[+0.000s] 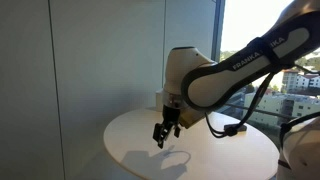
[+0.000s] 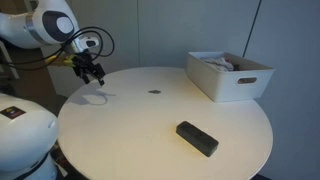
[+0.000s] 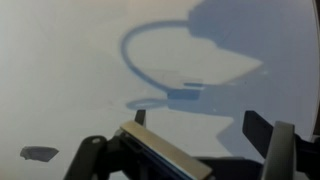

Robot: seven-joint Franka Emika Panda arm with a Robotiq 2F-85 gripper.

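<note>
My gripper [image 2: 93, 77] hangs above the far left part of the round white table [image 2: 130, 135] in exterior view 2. In the wrist view the gripper is open, its two fingers well apart with bare tabletop and shadow between them. A small flat dark piece [image 2: 154, 92] lies on the table, apart from the gripper; the wrist view has a dark piece [image 3: 39, 153] at its lower left. Toward the front right rests a black oblong block [image 2: 197, 138].
A white bin [image 2: 238, 88] with crumpled light cloth [image 2: 218, 63] and something darker inside stands at the back right. Much of the tabletop is clear. In exterior view 1 the arm hides part of the table, and a window [image 1: 255, 25] lies behind.
</note>
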